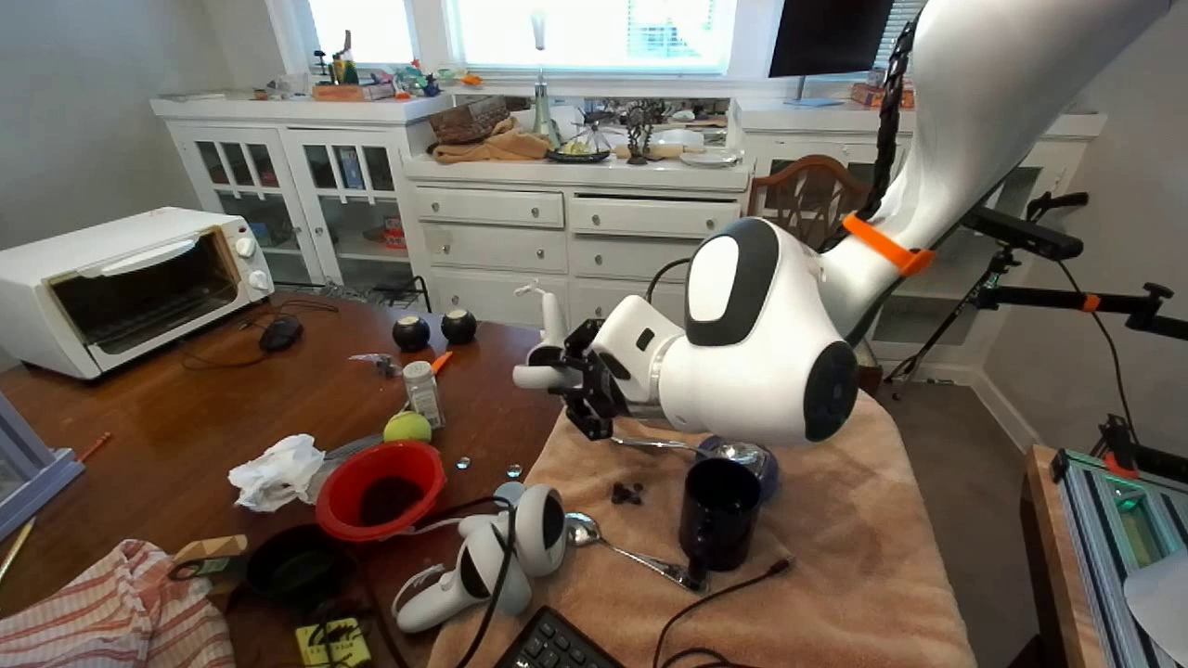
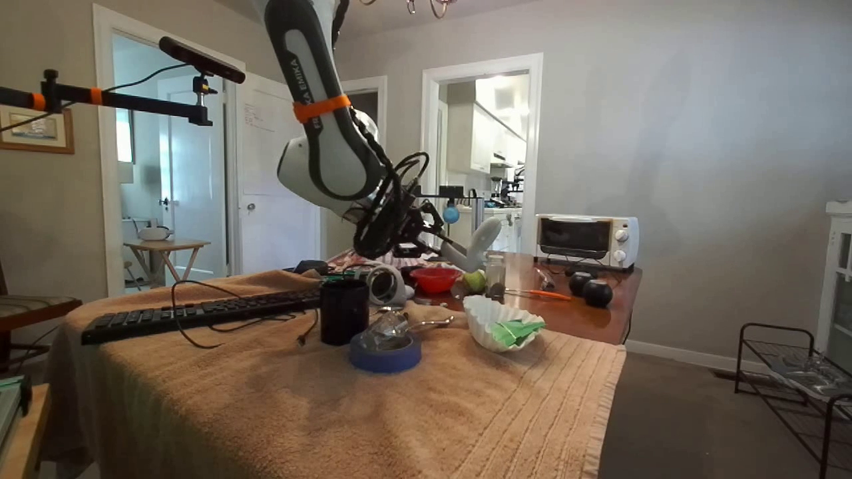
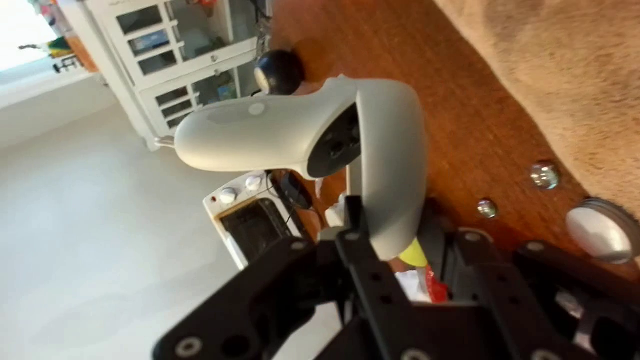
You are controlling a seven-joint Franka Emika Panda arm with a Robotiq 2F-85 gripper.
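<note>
A white handheld VR controller (image 3: 258,129) with a dark button face is held by its ring in my gripper. In exterior view 1 my gripper (image 1: 574,384) hangs above the left edge of the towel, shut on the controller (image 1: 546,345), whose handle points up. Exterior view 2 shows the controller (image 2: 476,246) raised over the far part of the table, its handle tilted upward. The black fingers (image 1: 593,423) partly cover the ring.
Below lie a second white controller (image 1: 479,573), a red bowl (image 1: 340,501), a tennis ball (image 1: 407,427) and a spice jar (image 1: 422,391). A black mug (image 1: 718,512), blue tape (image 2: 385,356) and a paper liner (image 2: 487,323) stand on the towel (image 1: 858,534).
</note>
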